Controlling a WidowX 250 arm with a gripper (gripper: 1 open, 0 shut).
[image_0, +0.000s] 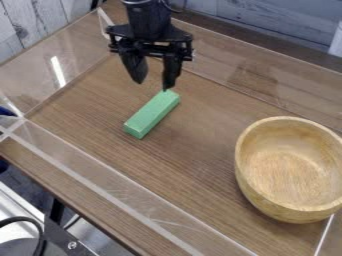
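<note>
A green rectangular block (152, 115) lies on the wooden table at the centre, angled from lower left to upper right. My dark gripper (152, 72) hangs above and behind the block, apart from it, with its fingers spread and nothing visible between them.
A large pale wooden bowl (289, 175) fills the lower right of the table (160, 200). The middle and left of the table are clear except for the green block. Black cables lie at the lower left corner, beside the table's edge.
</note>
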